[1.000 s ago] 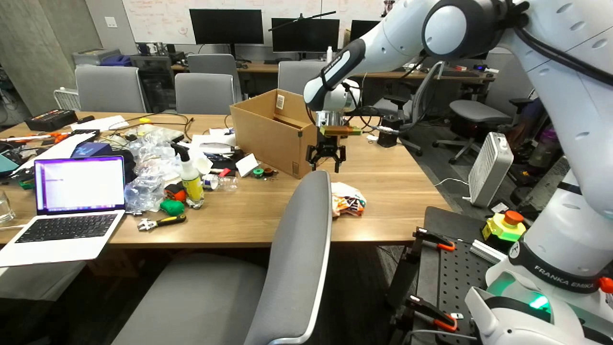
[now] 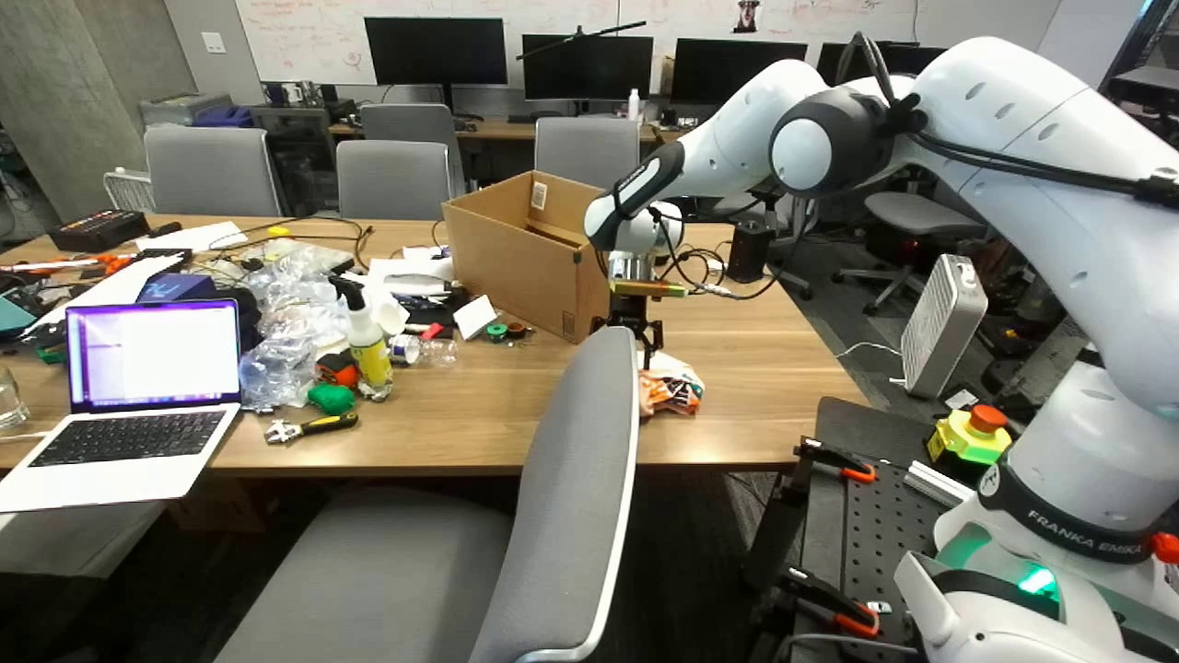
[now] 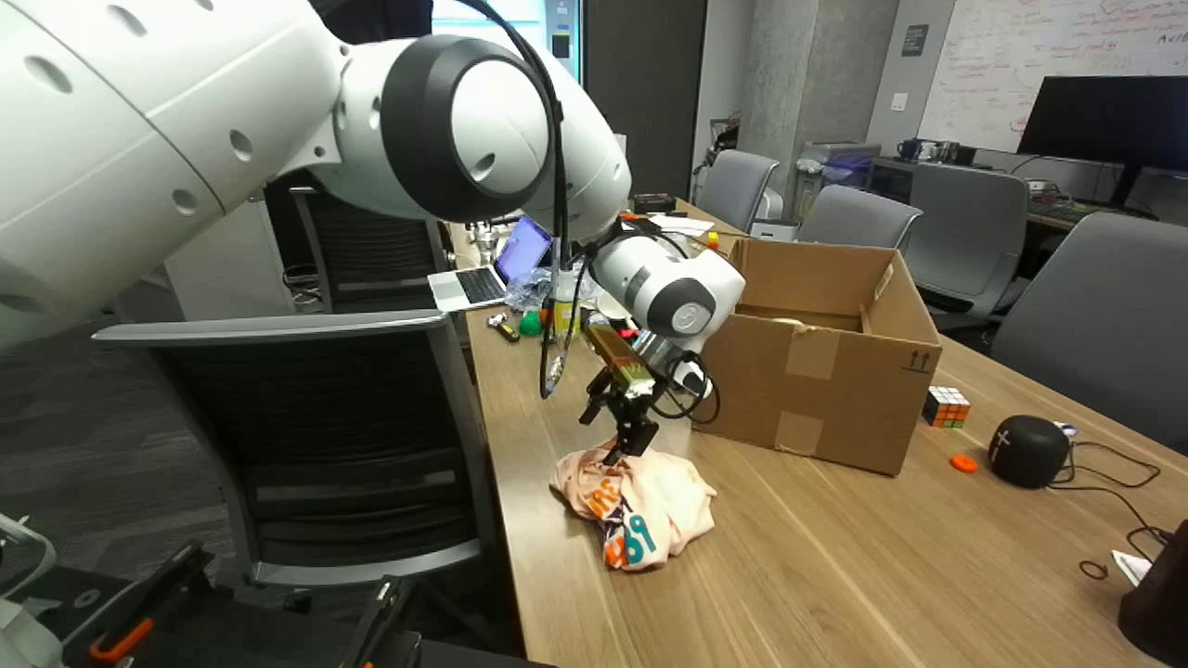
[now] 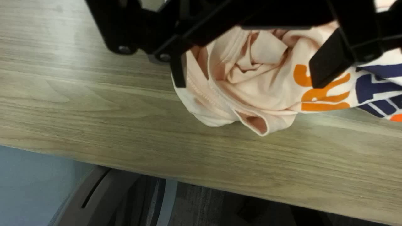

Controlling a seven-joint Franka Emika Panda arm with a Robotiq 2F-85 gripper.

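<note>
A crumpled pale-pink cloth [image 3: 676,503] with orange, teal and navy lettering lies on the table near its front edge. In exterior view 1 the chair back hides part of this cloth [image 2: 671,389]. My gripper [image 3: 607,438] points down over the cloth's far side, its fingers apart. From the wrist, the open gripper spans the folds of the cloth [image 4: 260,79], one finger [image 4: 179,71] at its left edge and the other [image 4: 329,60] over the orange print. Whether the fingertips touch the fabric I cannot tell.
An open cardboard box [image 3: 819,378] stands close behind the gripper. A grey chair [image 2: 575,497] rises at the table's front edge. Spray bottle [image 2: 369,343], wrench [image 2: 311,427] and laptop [image 2: 155,387] sit to the left. The table right of the cloth is mostly clear.
The arm has come down, bringing my gripper from above the table to the cloth. The cloth looks unmoved, and so does the box.
</note>
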